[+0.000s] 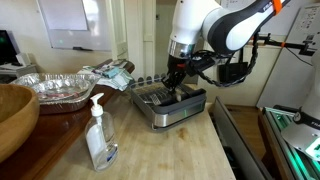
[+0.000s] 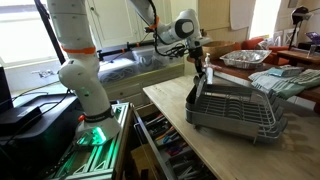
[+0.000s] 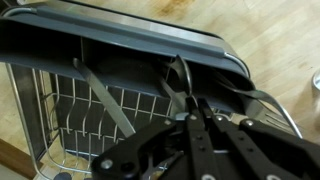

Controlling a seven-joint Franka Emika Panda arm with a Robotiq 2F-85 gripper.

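My gripper is over the utensil holder along one side of the grey dish rack. Its fingers look shut; just beyond the fingertips shows the curved end of a metal utensil standing loose in the holder. To the left, a flat metal utensil leans in the holder. A fork-like utensil sticks out over the rim to the right. In exterior view 2 the wire rack stands on the table with its grey base below it, and the fingertips are hard to make out.
A soap bottle, a foil tray and a wooden bowl stand on the table. A cloth lies behind the rack. The tabletop in front is bare.
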